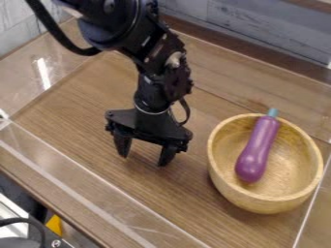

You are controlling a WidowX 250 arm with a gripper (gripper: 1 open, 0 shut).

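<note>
My black gripper point(145, 146) hangs low over the wooden table point(91, 184) near the middle of the view, its fingers apart with bare wood showing between them. To its right sits a pale wooden bowl point(282, 199) holding a purple eggplant point(258, 145) with a blue-green tip, lying lengthwise inside.
A wall point(246, 39) runs along the back. The table is bare to the left, front and behind the gripper. Cables and a small yellow item point(53, 223) show beyond the table's lower left edge.
</note>
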